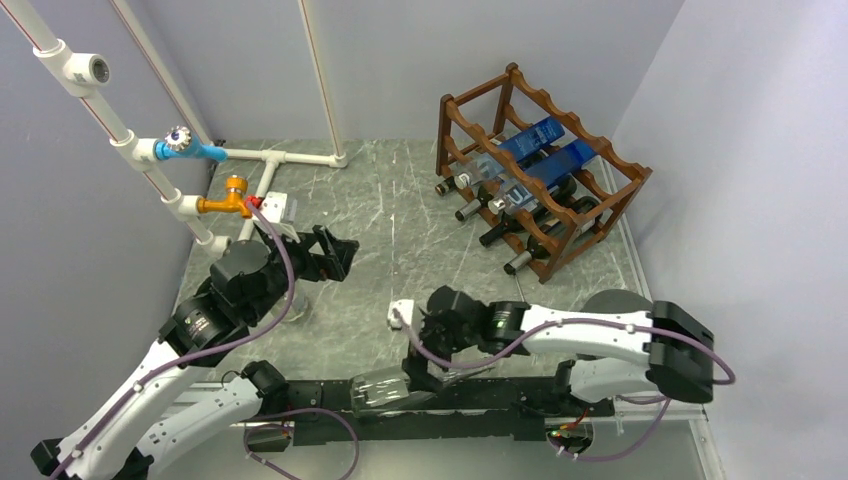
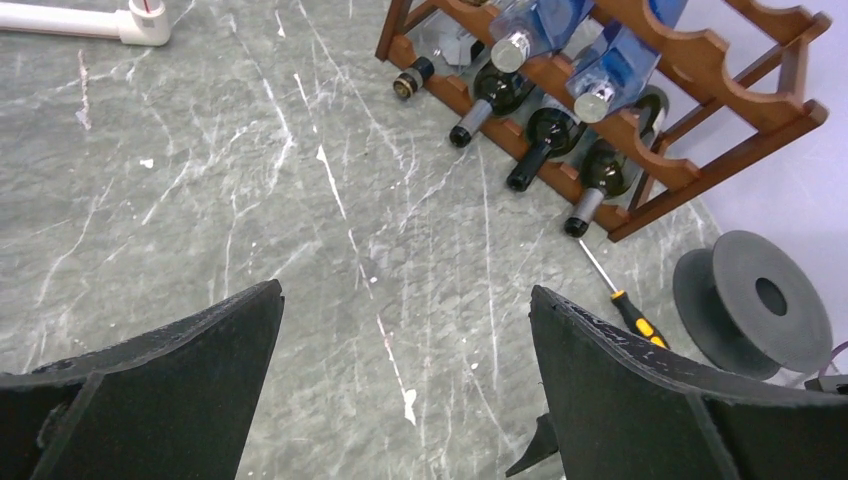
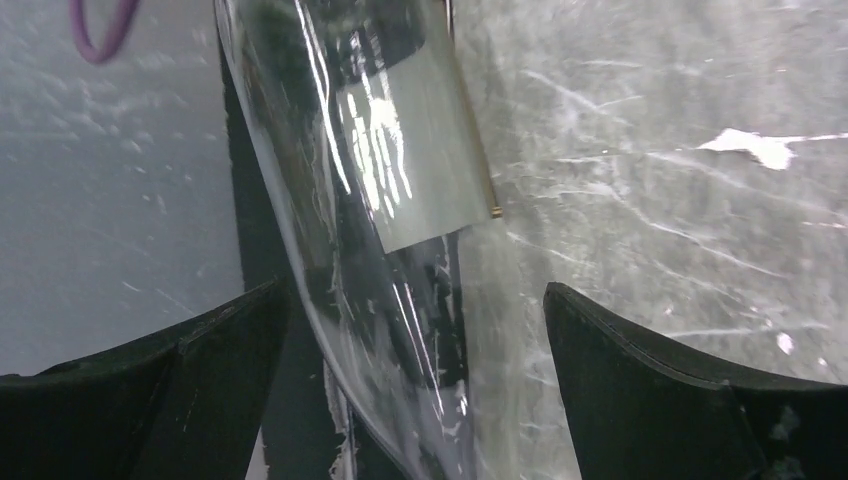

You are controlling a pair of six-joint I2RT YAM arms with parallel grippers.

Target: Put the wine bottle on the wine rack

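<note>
A large clear wine bottle (image 1: 374,392) lies on its side along the front edge of the table, neck to the right. In the right wrist view the bottle (image 3: 415,160), with a pale label, runs between the fingers of my right gripper. That gripper points down over it, fingers wide apart; whether they touch the glass I cannot tell. My left gripper stands open and empty above the table, back and left of the bottle. The wooden wine rack (image 1: 645,172) stands at the back right, holding several dark bottles below and blue-labelled clear ones above.
White pipes with a blue valve (image 1: 180,145) and an orange tap (image 1: 225,200) stand at the left, close to my left gripper. A screwdriver (image 2: 640,318) and a grey spool (image 2: 695,325) lie at the right, near the rack. The table's middle is clear.
</note>
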